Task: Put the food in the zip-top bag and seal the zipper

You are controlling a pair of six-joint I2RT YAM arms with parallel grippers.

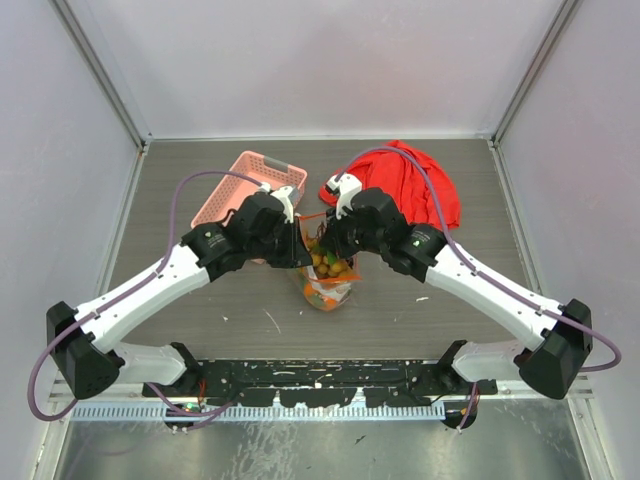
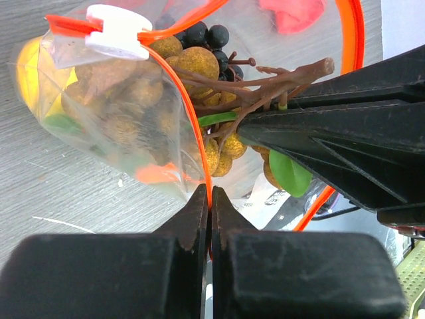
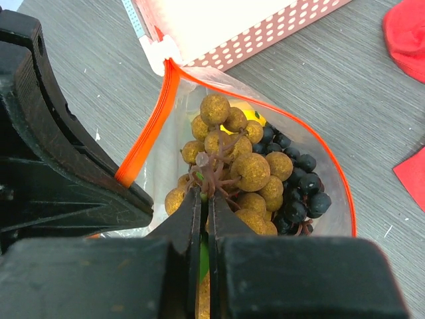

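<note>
The clear zip top bag [image 2: 99, 126], edged in orange, stands with its mouth open under both arms, its white slider [image 2: 118, 32] at one corner. Inside it lie dark grapes [image 3: 302, 186] and a bunch of brown longan-like fruit [image 3: 251, 172]. My left gripper is shut on the bag's orange rim [image 2: 192, 123], which runs between its fingertips. At the bag's mouth my right gripper is shut on the stem of the brown bunch [image 3: 211, 174]; a green leaf [image 2: 290, 174] hangs beside its fingers.
A pink perforated basket [image 1: 225, 198] stands behind the bag to the left. Crumpled red cloth [image 1: 425, 185] lies at the back right. Bare table shows in front of the bag and to both sides.
</note>
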